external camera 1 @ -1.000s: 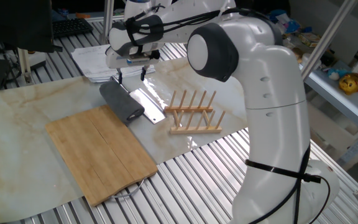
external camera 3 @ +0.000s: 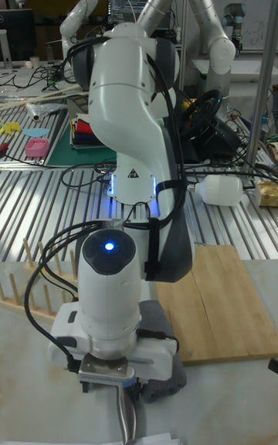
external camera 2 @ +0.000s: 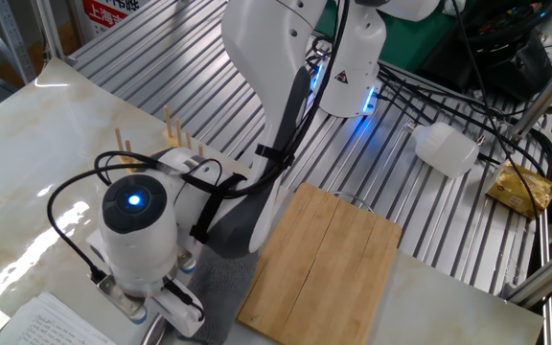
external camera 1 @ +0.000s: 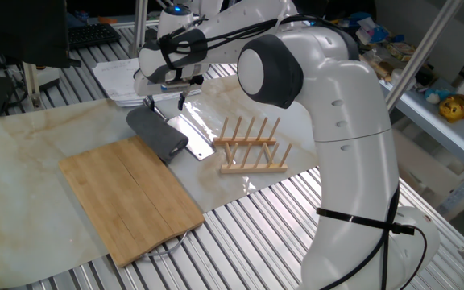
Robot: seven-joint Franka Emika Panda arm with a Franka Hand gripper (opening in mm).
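My gripper (external camera 1: pixel 166 103) points down with its two fingers apart, over the handle end of a cleaver. The cleaver's wide metal blade (external camera 1: pixel 192 137) lies flat on the marbled mat, pointing toward the wooden rack. Its silver handle (external camera 3: pixel 127 413) shows below the gripper in exterior view 3. A rolled dark grey towel (external camera 1: pixel 158 133) lies alongside the cleaver, close by the left finger; whether they touch cannot be told. The wooden peg rack (external camera 1: pixel 252 153) stands empty to the right of the blade. Between the fingers nothing is seen held. In exterior view 2 the hand hides most of the cleaver.
A wooden cutting board (external camera 1: pixel 131 197) lies in front of the towel, one corner close to it. Papers (external camera 1: pixel 123 80) lie behind the gripper. A white bulb-shaped object (external camera 2: pixel 446 149) and a gold box (external camera 2: pixel 520 189) sit near the arm's base. The mat's left side is clear.
My gripper has shifted a little to the left and slightly lower, its fingers still apart. The towel's far end seems to have moved slightly left. The board, blade and rack look unmoved.
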